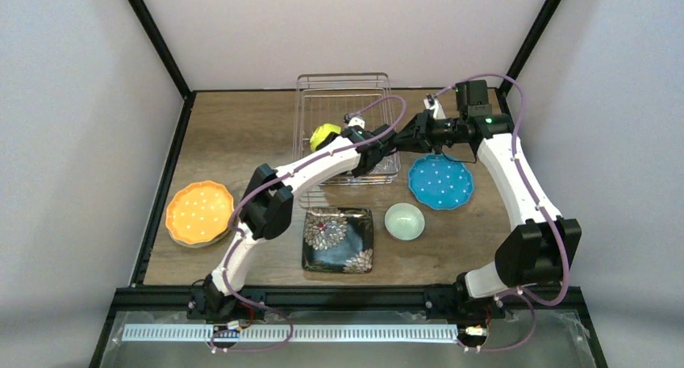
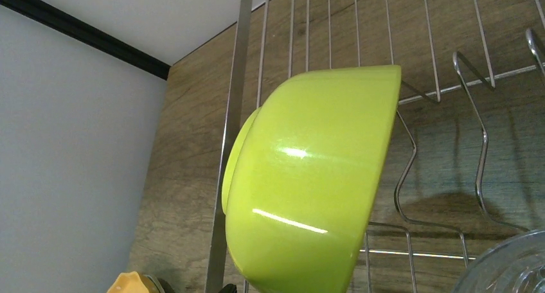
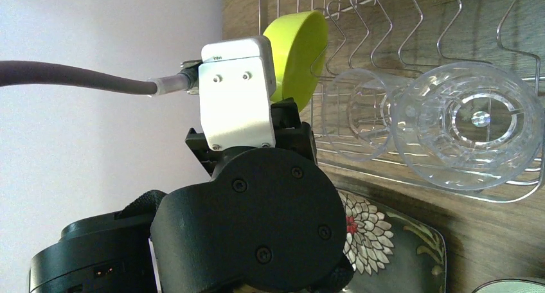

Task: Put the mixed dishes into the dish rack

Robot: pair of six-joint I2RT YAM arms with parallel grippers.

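The lime-green bowl (image 2: 308,171) stands tilted on its side among the wires of the metal dish rack (image 1: 343,81). My left gripper is over it; its fingers are almost wholly outside the left wrist view, and their state cannot be made out. My right gripper is above the rack's right part, its fingers out of sight in its wrist view and hidden from above. Clear plastic cups (image 3: 469,126) sit in the rack. On the table lie an orange dotted plate (image 1: 199,212), a dark flowered square plate (image 1: 337,240), a mint bowl (image 1: 404,221) and a blue dotted plate (image 1: 440,186).
The orange plate rests on another dish at the left. Bare table surrounds the rack on the left and behind the blue plate. Both arms reach close together over the rack, below white walls.
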